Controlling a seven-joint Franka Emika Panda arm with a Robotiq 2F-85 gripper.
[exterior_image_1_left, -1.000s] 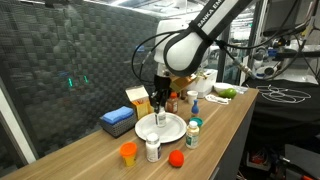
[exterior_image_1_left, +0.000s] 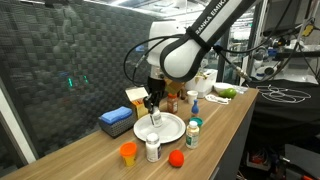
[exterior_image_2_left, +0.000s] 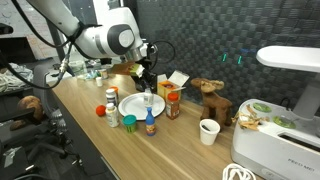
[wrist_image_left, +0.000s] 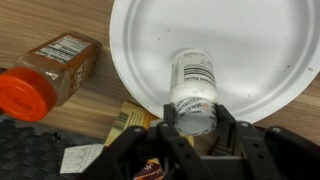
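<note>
My gripper is shut on a small white labelled bottle (wrist_image_left: 194, 80), whose pale round end faces the wrist camera. A finger (wrist_image_left: 169, 118) shows at one side of that end. The bottle (exterior_image_1_left: 157, 118) is over the white plate (exterior_image_1_left: 172, 129) in exterior view 1. From the other side, in exterior view 2, the bottle (exterior_image_2_left: 148, 99) is below my gripper (exterior_image_2_left: 148, 89), above or on the plate (exterior_image_2_left: 133, 107). I cannot tell whether the bottle touches the plate.
A red-capped spice jar (wrist_image_left: 45, 80) stands beside the plate, and an open yellow box (exterior_image_1_left: 138, 100) is behind it. Near the front are an orange cup (exterior_image_1_left: 128, 152), a white-capped bottle (exterior_image_1_left: 153, 148) and a red ball (exterior_image_1_left: 176, 158). Bare table (exterior_image_1_left: 90, 160) lies to the left.
The gripper and the white bottle have shifted slightly left over the plate in exterior view 1. The other objects look unmoved.
</note>
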